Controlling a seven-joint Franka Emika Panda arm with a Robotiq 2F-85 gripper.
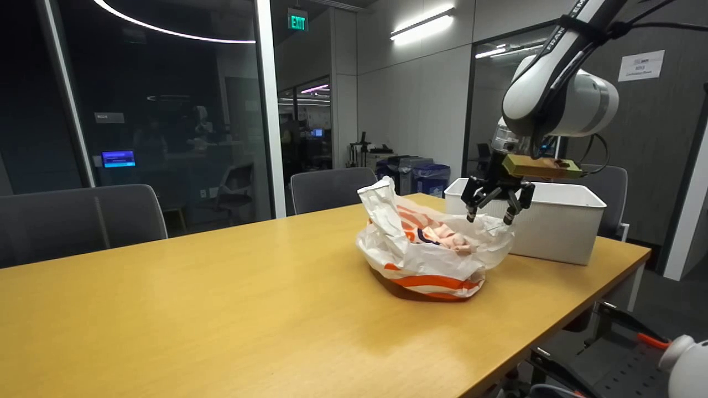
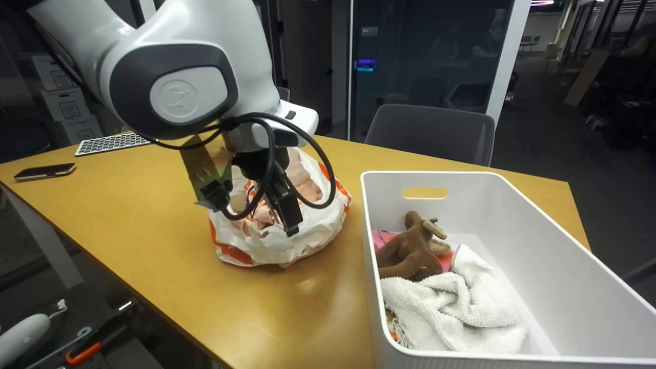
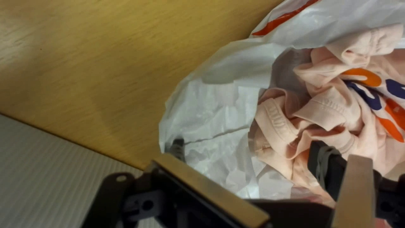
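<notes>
A white plastic bag [image 1: 431, 275] with orange stripes stands on the table with its mouth open upward. Inside it lies a crumpled pale pink cloth [image 3: 322, 110] with orange and blue print. Over the side of the bag facing the bin, my gripper [image 1: 489, 218] points down, its fingers apart and nothing between them. In the wrist view one fingertip [image 3: 177, 148] appears over the bag's edge and the other [image 3: 324, 163] over the pink cloth. Whether either touches cannot be told.
Close beside the bag stands a white bin [image 2: 376, 246] holding a brown plush toy [image 2: 412, 246], a white towel [image 2: 455, 304] and something pink. A phone [image 2: 45, 172] and a keyboard [image 2: 114, 143] lie farther off. The wooden table [image 1: 219, 312] is otherwise broadly clear.
</notes>
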